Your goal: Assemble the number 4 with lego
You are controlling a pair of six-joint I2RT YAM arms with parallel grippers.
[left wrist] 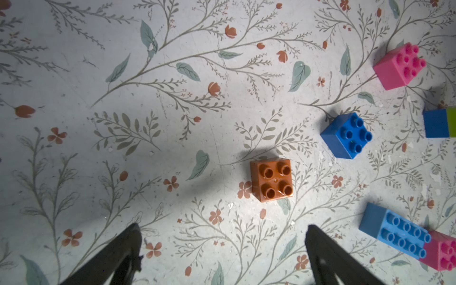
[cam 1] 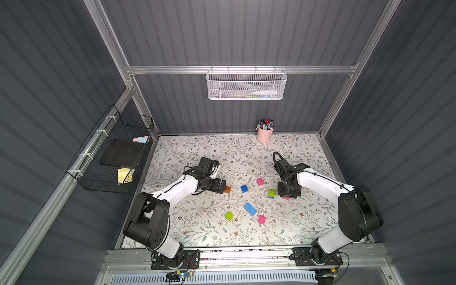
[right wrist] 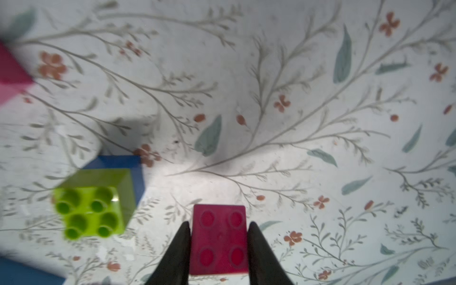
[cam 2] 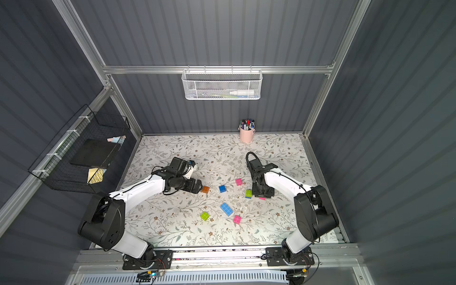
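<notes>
My right gripper is shut on a dark pink brick (right wrist: 218, 235), right of a stack of a green brick (right wrist: 87, 209) on a blue brick (right wrist: 118, 161). My left gripper stands open above the table, left of an orange brick (left wrist: 270, 180). Nearby lie a blue brick (left wrist: 345, 135), a pink brick (left wrist: 396, 66), a long light-blue brick (left wrist: 394, 230), another pink brick (cam 1: 261, 220) and a green brick (cam 1: 229, 216).
A pink pen cup (cam 1: 264, 135) stands at the back of the patterned table (cam 1: 237, 156). A wire basket (cam 1: 114, 178) hangs on the left wall, a white mesh basket (cam 1: 246, 83) on the back wall. The table's back is mostly clear.
</notes>
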